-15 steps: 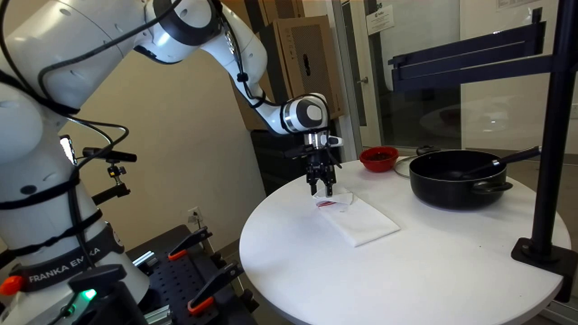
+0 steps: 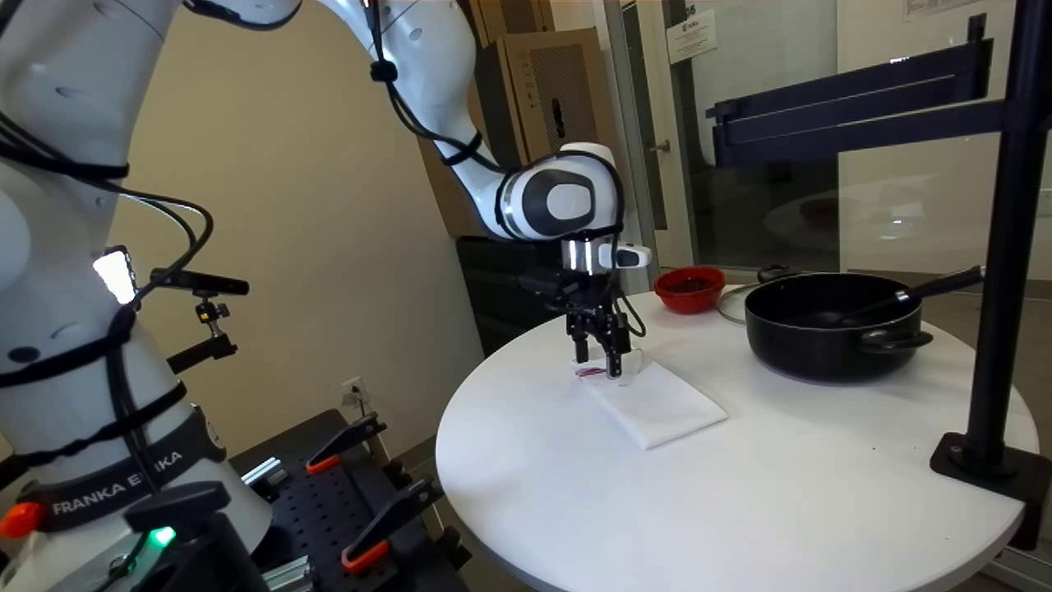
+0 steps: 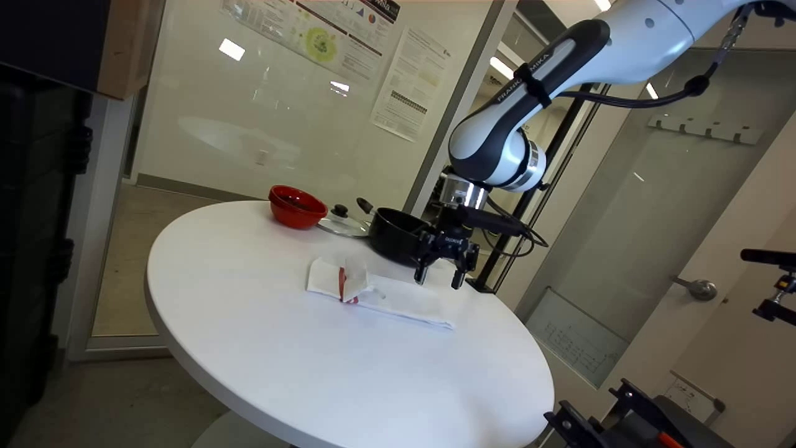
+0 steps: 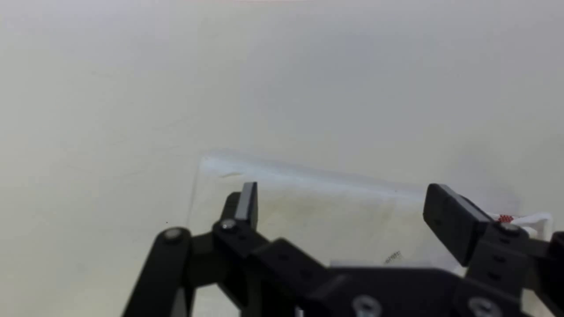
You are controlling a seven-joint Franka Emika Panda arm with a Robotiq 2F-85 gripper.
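Observation:
A white folded cloth (image 2: 661, 406) lies on the table, with red stripes at one end. In exterior view 2 that end has a raised, turned-over flap (image 3: 358, 284), while the rest of the cloth (image 3: 408, 300) lies flat. My gripper (image 2: 598, 363) points down and stands open, empty between its fingers. From exterior view 2 the gripper (image 3: 438, 280) appears above the table near the cloth's plain end. In the wrist view the cloth (image 4: 317, 195) spreads below the open gripper, whose body covers much of it; red stripes (image 4: 506, 217) show by the right finger.
At the back of the table are a red bowl (image 2: 689, 290) with dark contents, a glass lid (image 3: 344, 224) and a black pot (image 2: 833, 340) with a utensil handle over its rim. A black post (image 2: 996, 296) rises at the right edge. The table's front (image 2: 749, 513) is clear.
My arm has come back toward its base, and the gripper appears nearer and slightly to the right in exterior view 1. It now covers part of the striped end. The cloth seems unmoved.

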